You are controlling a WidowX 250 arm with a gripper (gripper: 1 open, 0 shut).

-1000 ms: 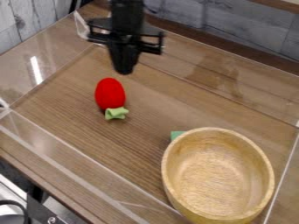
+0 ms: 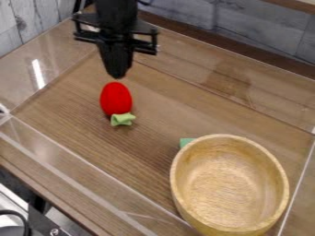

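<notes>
My black gripper (image 2: pixel 117 52) hangs at the top left, raised above a red oval object (image 2: pixel 116 98) with a pale green piece (image 2: pixel 122 120) at its lower end. The gripper's fingers look spread, with nothing visible between them, though the dark shape makes their exact state hard to read. The red object lies on the wooden surface below, apart from the gripper.
A large yellow bowl (image 2: pixel 229 184) fills the lower right, with a small green item (image 2: pixel 186 142) partly hidden at its upper left. The wooden table is clear in the middle and upper right. A pale wall stands at the top left.
Over the last second my gripper moved slightly to the left. The red object looks unmoved.
</notes>
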